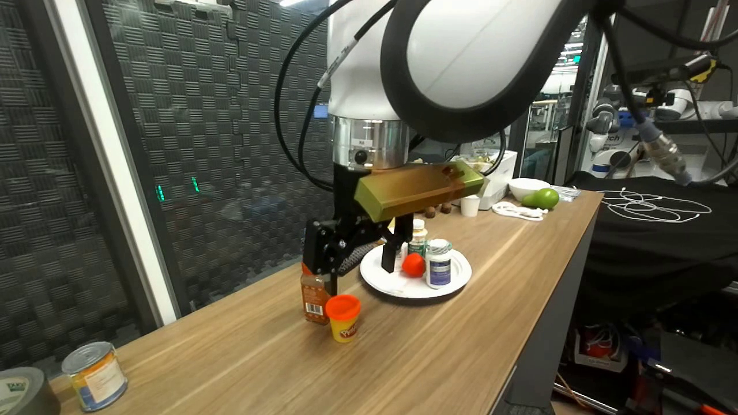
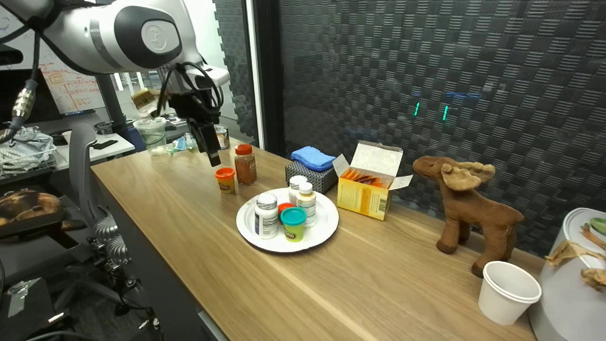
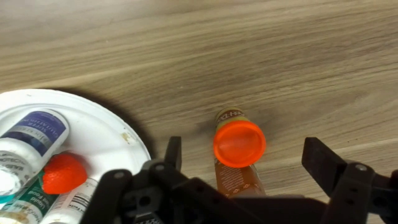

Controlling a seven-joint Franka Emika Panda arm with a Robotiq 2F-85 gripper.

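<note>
In the wrist view, a small tub with an orange lid [image 3: 239,143] stands upright between the spread fingers of my open gripper, touching neither. The same yellow tub [image 1: 343,327] sits on the table in exterior view 1, lower than the gripper [image 1: 361,271]. Right behind it is a brown spice bottle [image 2: 245,169] with a red cap. A white plate [image 2: 253,238] carries white bottles, among them one with a purple label [image 1: 439,268], a red strawberry-like item [image 3: 65,173] and a tub with a teal lid [image 2: 293,223].
By the wall are a blue cloth [image 2: 313,158] on a patterned box, an open yellow tea box [image 2: 363,196] and a plush moose [image 2: 468,207]. White cups [image 2: 507,292] stand near the far end. A can [image 1: 95,376] is at the near left. The table's front strip is clear.
</note>
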